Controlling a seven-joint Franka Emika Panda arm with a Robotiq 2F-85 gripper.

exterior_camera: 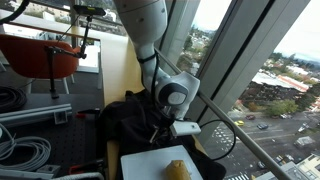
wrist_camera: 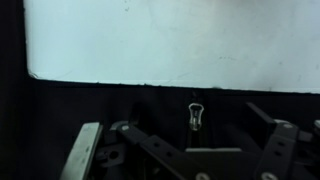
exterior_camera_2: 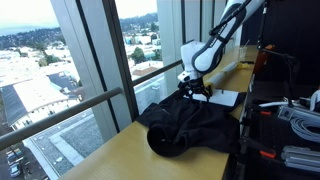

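My gripper stands open in the wrist view, its two dark fingers apart at left and right. Between them in the picture shows a small metal loop, like a zipper pull or clip (wrist_camera: 195,116), on dark material; contact cannot be told. Just beyond lies the straight edge of a white board (wrist_camera: 170,45). In the first exterior view, the board (exterior_camera: 140,165) carries a yellow-brown object (exterior_camera: 178,171). Black cloth (exterior_camera: 125,125) is bunched around and under the gripper, which is hard to make out there. The second exterior view shows the black cloth (exterior_camera_2: 195,122) spread on the table.
A dark round opening or tube (exterior_camera_2: 167,142) sits in the cloth near the front. Windows and a rail (exterior_camera_2: 75,108) bound one side of the wooden table (exterior_camera_2: 125,160). Coiled cables (exterior_camera: 25,152) lie on the opposite side. Bare table shows at the near end.
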